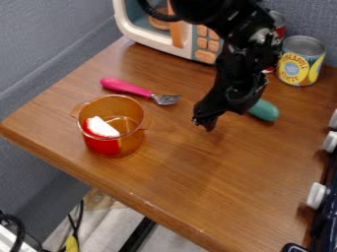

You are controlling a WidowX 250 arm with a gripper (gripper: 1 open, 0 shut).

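Note:
My black gripper [211, 116] hangs low over the middle of the wooden table, pointing down; whether its fingers are open or shut is hard to tell. Just right of it, partly behind the arm, lies a teal cylindrical object [263, 110]. An orange pot [113, 140] stands on the left, with a white item [101, 128] inside. A fork [138, 90] with a pink handle lies behind the pot.
A toy microwave [148, 31] stands at the back, with cans [302, 64] at back right. A dark appliance [320, 221] with white knobs lines the right edge. The front middle of the table [198, 187] is clear.

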